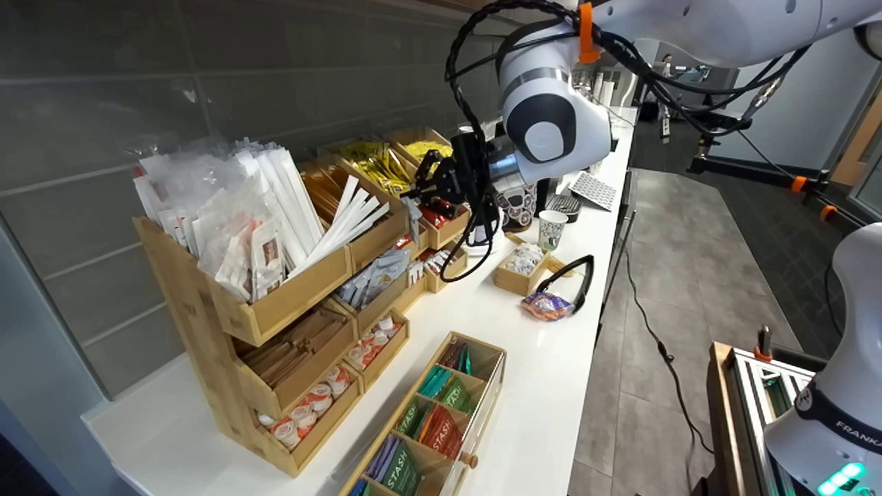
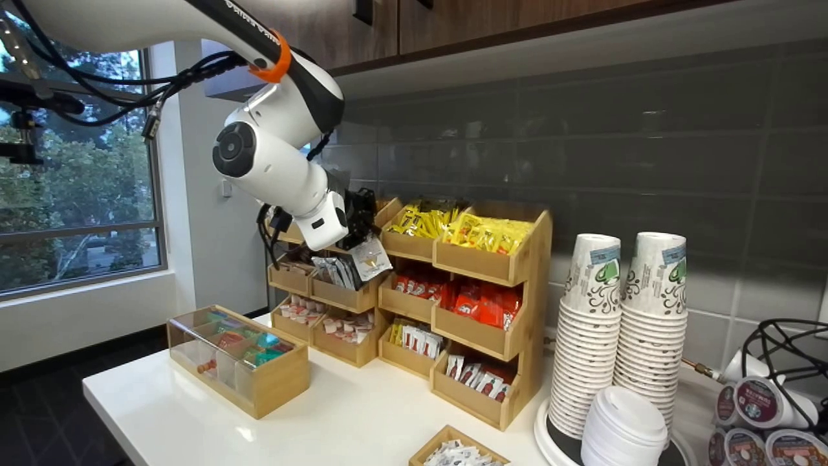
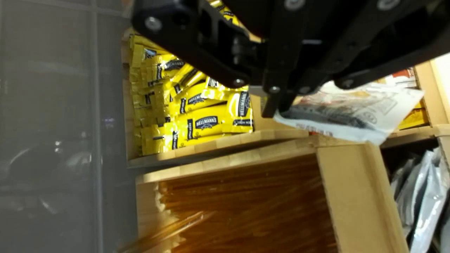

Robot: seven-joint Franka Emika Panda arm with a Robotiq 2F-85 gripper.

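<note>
A thin silver-and-white packet (image 3: pixel 350 111) hangs by one corner from my gripper, whose fingers are shut on it. Seen from the second exterior view, the packet (image 2: pixel 370 259) dangles at the front of the shelf, above and beside the bin of silver packets (image 2: pixel 336 272). In the first exterior view my gripper (image 1: pixel 411 197) is close to the upper bins, with the arm's cables partly in front. Yellow Hellmann's packets (image 3: pixel 206 122) lie in a bin below the fingers, next to a bin of brown stirrers (image 3: pixel 249 206).
White wrapped utensils (image 1: pixel 285 207) stick up from the nearest top bin. A tea box (image 1: pixel 438 397) stands on the white counter, with clear counter around it. Stacked paper cups (image 2: pixel 586 342) stand right of the shelf. A grey tiled wall (image 3: pixel 46 126) backs the bins.
</note>
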